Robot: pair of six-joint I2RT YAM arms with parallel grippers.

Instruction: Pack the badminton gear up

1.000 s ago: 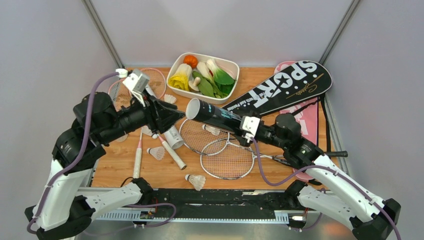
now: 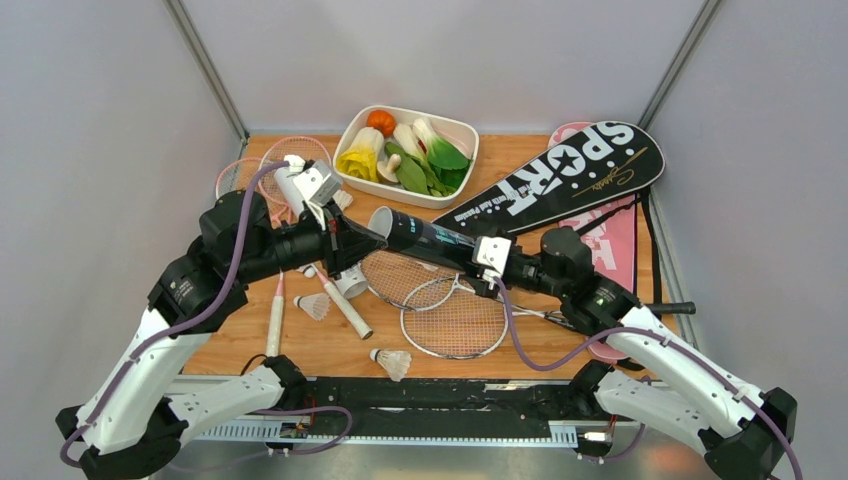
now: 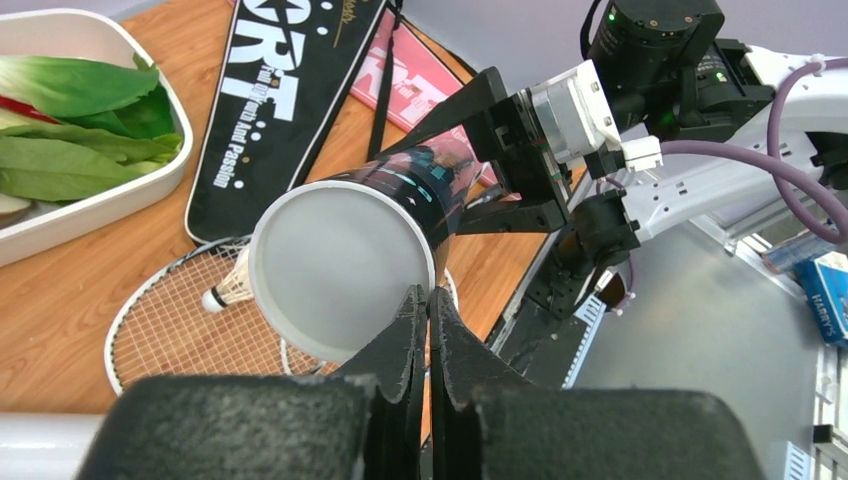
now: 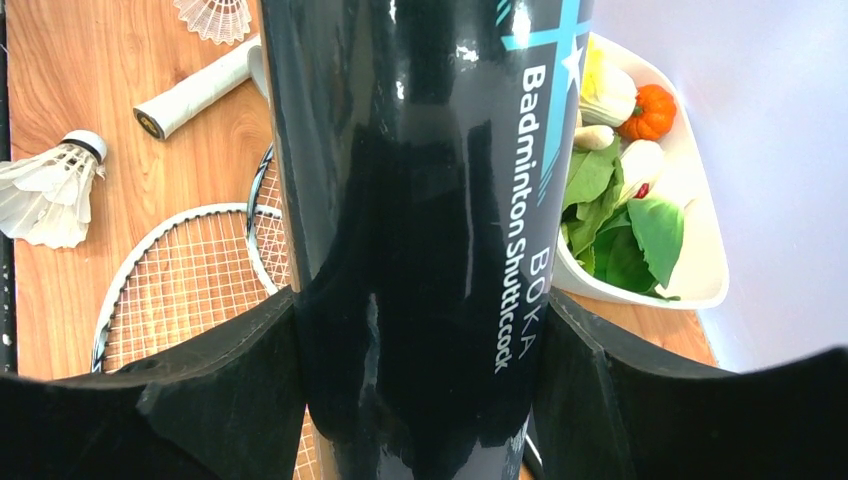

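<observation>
My right gripper is shut on a black shuttlecock tube, held tilted above the rackets, its white end cap facing left. My left gripper is shut with its fingertips at the rim of that cap, nothing visibly between them. Below lie white-framed rackets, pink rackets and several shuttlecocks. A black racket bag lies over a pink one at the right.
A white container of vegetables stands at the back. A white cylinder lies under my left gripper. The table is crowded, with small bare patches at the front.
My left gripper has moved rightward to the cap end of the tube. The right gripper and tube have shifted slightly, still together.
</observation>
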